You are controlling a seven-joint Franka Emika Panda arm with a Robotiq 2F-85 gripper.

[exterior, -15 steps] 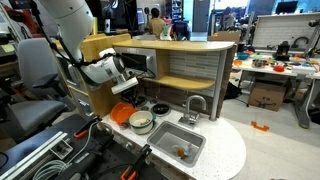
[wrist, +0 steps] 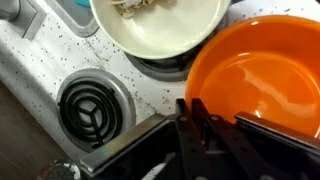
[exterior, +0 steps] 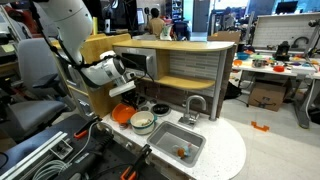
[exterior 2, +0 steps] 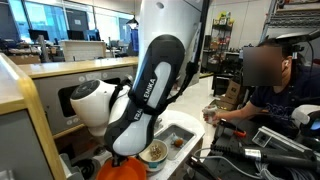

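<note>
An orange bowl (wrist: 262,70) fills the right side of the wrist view. My gripper is shut on its near rim, the wall pinched between the fingertips. The arm's white wrist hangs over the same bowl (exterior 2: 118,168) in exterior view 2. Exterior view 1 has the orange bowl (exterior: 122,114) at the left end of the counter, just left of a pale bowl (exterior: 142,122). From these frames I cannot tell whether the orange bowl is clear of the counter.
The pale bowl (wrist: 165,26) has a leopard-print item inside and sits close beside the orange one. A black coil burner (wrist: 94,108) lies left of the gripper. To the right are a sink (exterior: 182,143) with a faucet (exterior: 196,104) and bare white counter.
Over the last second the arm and orange bowl have shifted only slightly, if at all. The pale bowl and sink area look unchanged.
</note>
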